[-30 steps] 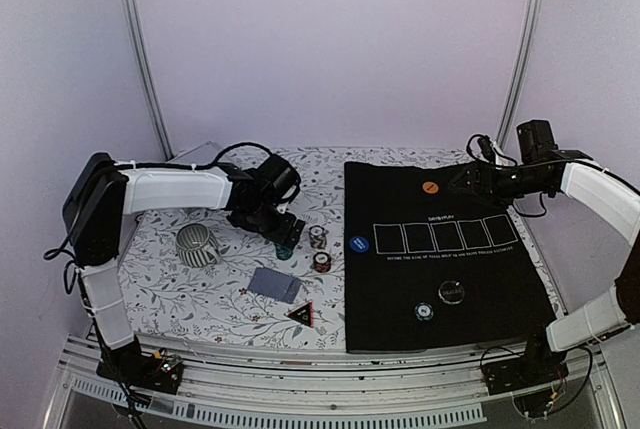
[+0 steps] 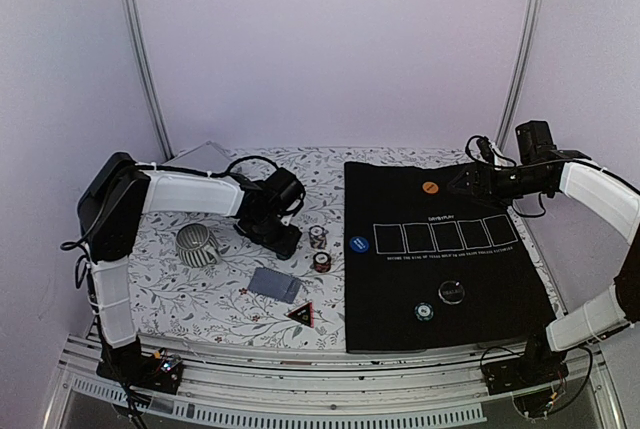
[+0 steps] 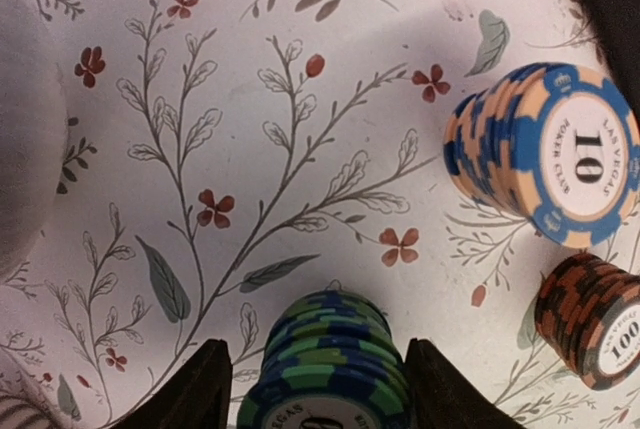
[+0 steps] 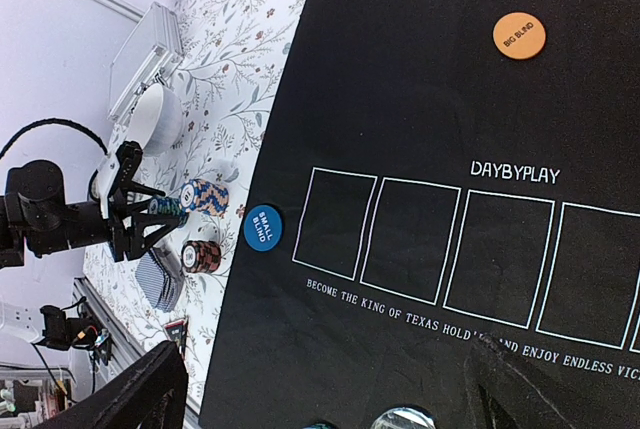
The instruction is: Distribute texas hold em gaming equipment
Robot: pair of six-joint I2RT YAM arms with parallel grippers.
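My left gripper is part open around a green chip stack [image 3: 325,359], its fingers either side; whether they touch it I cannot tell. Beside it stand a blue "10" stack [image 3: 545,154] and a red "100" stack [image 3: 590,319]. On the black mat [image 4: 420,99] lie a blue small blind button [image 4: 262,227], an orange big blind button [image 4: 519,36], a clear disc [image 2: 451,292] and a chip-like piece [image 2: 424,311]. My right gripper is open above the mat's right side, empty.
A striped mug [image 2: 196,245], a card deck [image 2: 273,285] and a triangular piece [image 2: 301,314] lie on the floral table at left. A white bowl [image 4: 155,119] and silver case [image 4: 145,54] are behind the left arm. The mat's upper area is largely clear.
The left gripper has moved down and slightly forward over the green stack, now mostly covering it in the top view. The right arm has not moved.
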